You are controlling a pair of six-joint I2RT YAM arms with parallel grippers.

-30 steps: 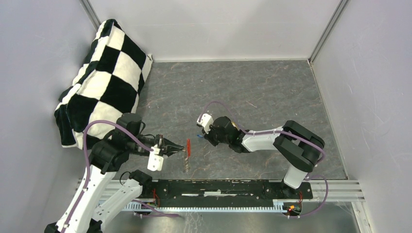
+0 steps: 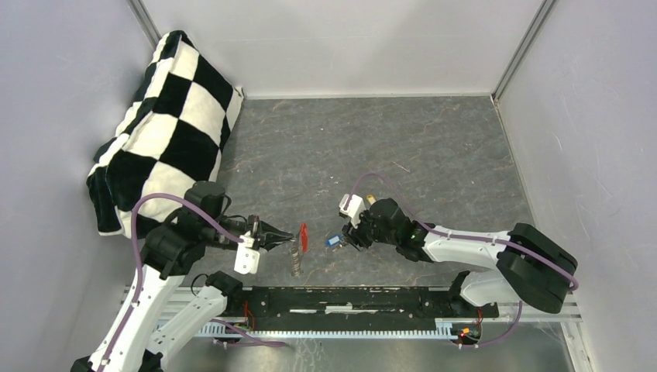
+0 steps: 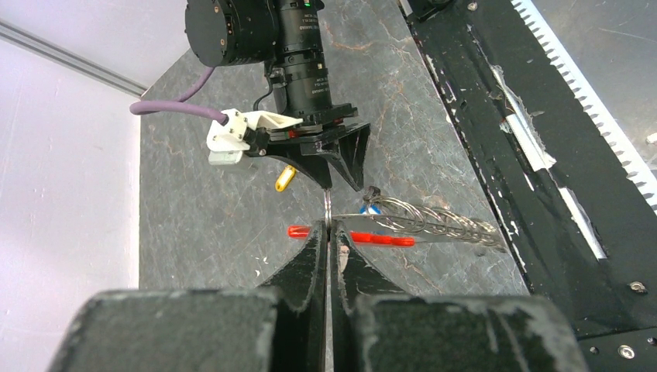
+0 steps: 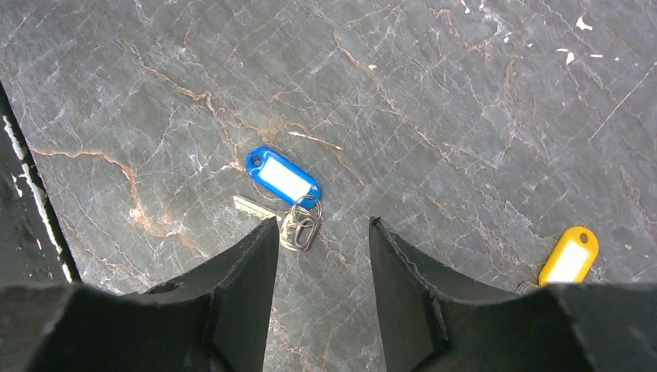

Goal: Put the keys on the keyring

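At the tips of my left gripper, shut, a thin metal ring (image 3: 327, 203) is pinched. From it hang a coiled metal chain (image 3: 442, 222) and a red tag (image 2: 304, 235). My right gripper is open above the table, its fingers apart and nothing between them. Below it, a blue tag (image 4: 283, 177) with a white label lies on the table, joined by a small ring to a silver key (image 4: 257, 207). Farther right in that view lies a yellow tag (image 4: 569, 256), its ring partly hidden by a finger.
A black-and-white checkered cushion (image 2: 174, 128) leans at the left wall. The dark rail (image 2: 341, 301) edges the front of the grey table. Behind both arms, the tabletop (image 2: 372, 136) is clear.
My right arm has moved back to the right and a little toward the front, away from the left gripper. The blue tag now lies uncovered on the table. My left arm stays put; its hanging pieces swing slightly.
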